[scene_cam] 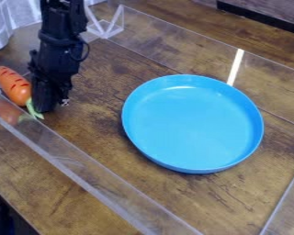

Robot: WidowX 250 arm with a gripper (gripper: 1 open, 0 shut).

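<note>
An orange toy carrot (14,85) with pale green leaves lies at the left, against a clear plastic edge. My black gripper (49,97) is low beside the carrot, just to its right, partly behind the leaves. It looks shut, and I see nothing clearly held between its fingers, though the dark tips are hard to make out.
A large blue plate (193,124) fills the right middle of the wooden table (150,202). Clear plastic strips cross the near left and far side. A silvery object (0,20) stands at the top left corner. Bare wood lies between gripper and plate.
</note>
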